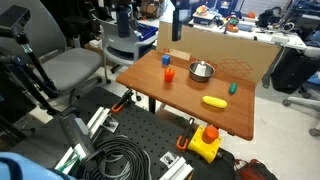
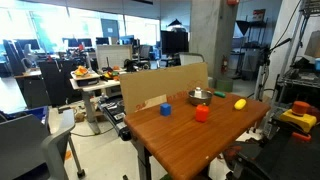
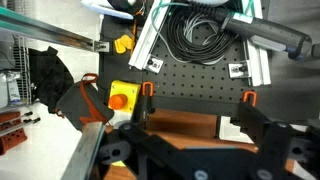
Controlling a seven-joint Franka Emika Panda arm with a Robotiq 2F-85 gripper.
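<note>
At the top of exterior view 1, my gripper hangs close to the camera with its two dark fingers wide apart, open and with nothing between them. In the wrist view the gripper is over the robot's dark mounting plate and the table edge. On the wooden table a metal pot stands towards the back. A red object and a blue one lie to its left in exterior view 1. A yellow oblong object and a small green one lie to its right.
A yellow box with a red button sits beside the mounting plate. Coiled black cable lies in front of it. A brown panel borders the table's far side. An office chair stands nearby. The table's middle is clear.
</note>
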